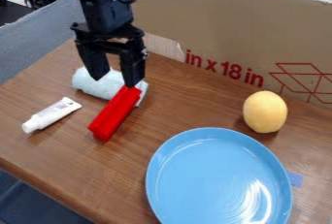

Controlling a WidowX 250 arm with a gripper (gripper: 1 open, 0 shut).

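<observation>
My gripper (109, 65) is open and pointing down above a light blue-white rolled cloth (93, 82) on the wooden table. A red bar-like object (115, 113) lies diagonally at the cloth's right end, below and right of the gripper. A white tube (50, 114) lies to the left of the red object. A blue plate (218, 179) sits at the front right, and a yellow potato-like object (265, 112) stands behind it.
A cardboard box wall (234, 34) runs along the back. The table's front left edge borders a dark area. Bare wood lies between the red object and the yellow one.
</observation>
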